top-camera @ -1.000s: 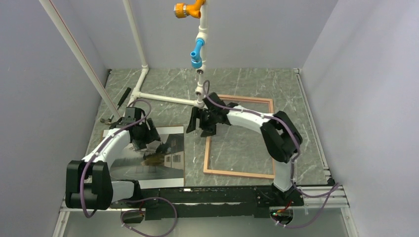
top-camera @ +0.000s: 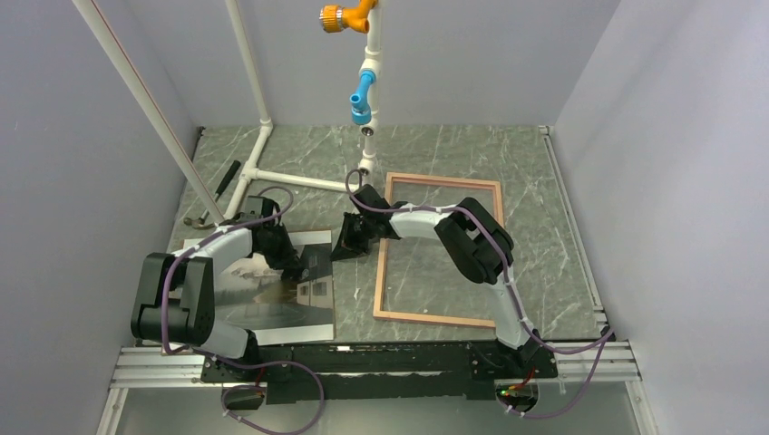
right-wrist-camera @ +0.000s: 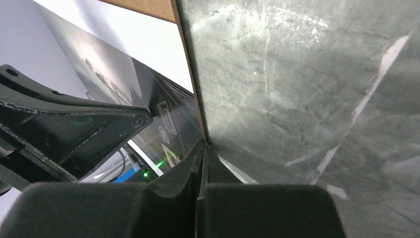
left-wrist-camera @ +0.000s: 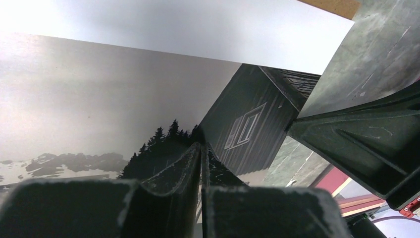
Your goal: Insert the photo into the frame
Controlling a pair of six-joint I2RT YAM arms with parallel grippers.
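The photo (top-camera: 313, 313), a dark house and pale sky with white borders, lies at the left of the table, brown board showing at its edge. My left gripper is shut above the photo, its tips low over the printed area; nothing shows between them. Beside the photo's right edge (right-wrist-camera: 193, 89), my right gripper is shut, with nothing visible between its fingers and its tips at the board's edge. The wooden frame (top-camera: 435, 318) lies flat to the right, with bare marble inside it; the right arm crosses over it.
White pipes (top-camera: 299, 180) with a blue fitting (top-camera: 361, 98) stand behind the photo. A dark-handled tool (top-camera: 227, 179) lies at the back left. A narrow strip of marble (top-camera: 355, 294) separates photo and frame.
Both grippers were open and are now shut. The right one has moved left to the photo's edge; the left one has moved right and lower. My right gripper missed the photo, its fingers coming together right at the edge without catching it. The photo has shifted slightly left.
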